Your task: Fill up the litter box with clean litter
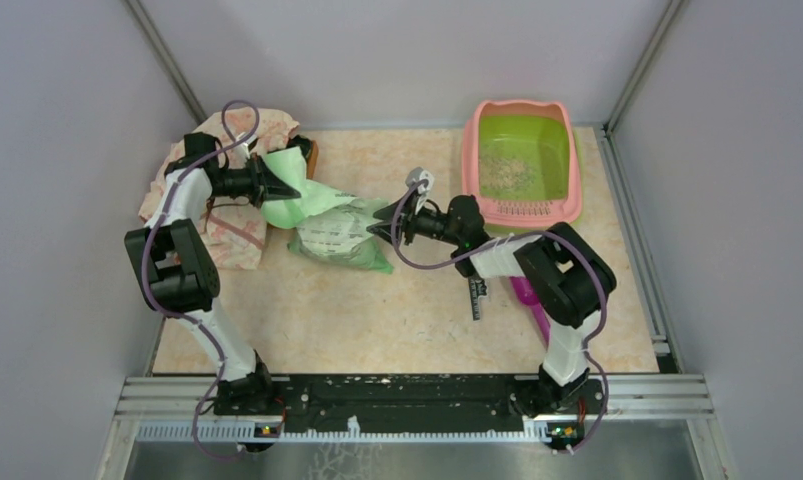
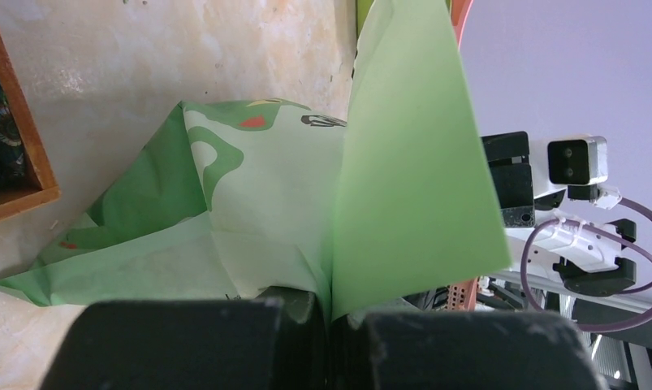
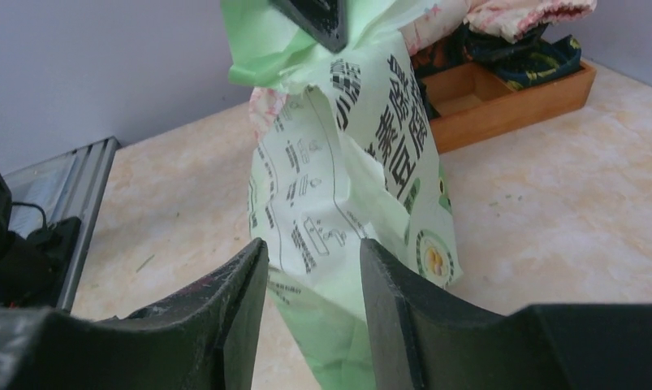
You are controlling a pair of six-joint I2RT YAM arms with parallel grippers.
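Observation:
A green and white litter bag sits at the table's middle left, its upper part pulled up and leftward by my left gripper, which is shut on the bag's top edge. In the right wrist view the bag stands creased with printed text. My right gripper is open close in front of the bag, at its right side in the top view. The pink litter box with a green inside stands at the back right, a thin scatter of granules on its floor.
A pink patterned cloth and a wooden box lie at the left, behind the bag. A magenta scoop and a dark strip lie near the right arm. The front middle table is clear.

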